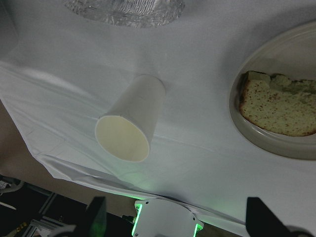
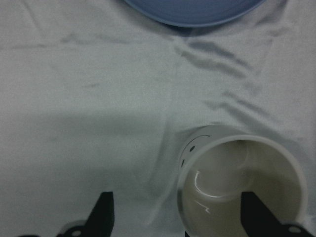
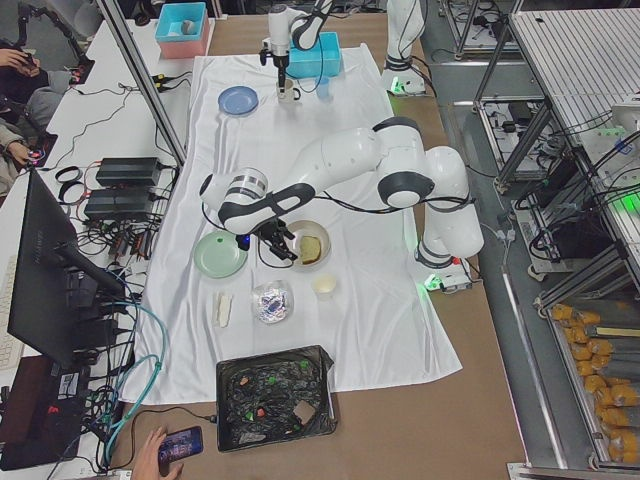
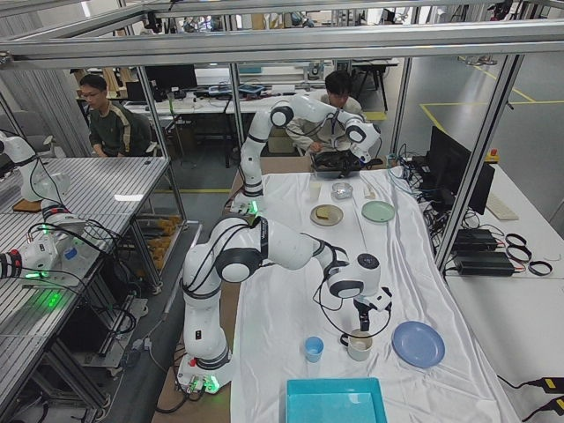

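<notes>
My left gripper [image 3: 276, 240] hangs, open and empty, over the beige plate [image 3: 298, 232] holding a slice of bread [image 1: 276, 106]. In the left wrist view a white paper cup [image 1: 136, 108] stands upright beside that plate, near a foil dish [image 1: 123, 12]. My right gripper stands open low over a white mug [image 2: 222, 131], one finger inside the mug's rim in the right wrist view; whether it touches cannot be told. A blue plate [image 2: 197, 15] lies beyond the mug.
A green plate [image 3: 219, 256], a black-lined bin [image 3: 225, 395], a turquoise bin [image 4: 335, 397] and a blue cup [image 4: 313, 346] are on the table. The white cloth is clear between the beige plate and the mug.
</notes>
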